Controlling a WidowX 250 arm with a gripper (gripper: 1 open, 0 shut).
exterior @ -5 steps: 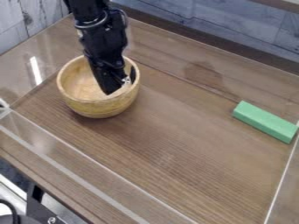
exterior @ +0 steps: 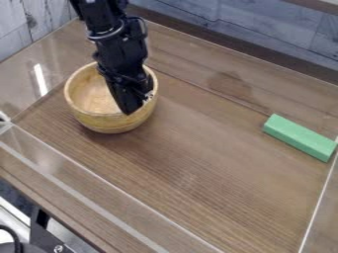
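Note:
A yellow wooden bowl (exterior: 106,119) sits on the left part of the brown table. My black gripper (exterior: 132,99) reaches down from the top into the bowl's right side, its tip near the inner rim. It looks shut; whether anything is between the fingers is too small to tell.
A green block (exterior: 298,136) lies at the right of the table (exterior: 199,188). The middle and front of the table are clear. Grey wooden walls stand at the back and left, and the table's edge runs along the lower left.
My gripper has shifted slightly within the bowl's right side. The bowl and green block look unmoved.

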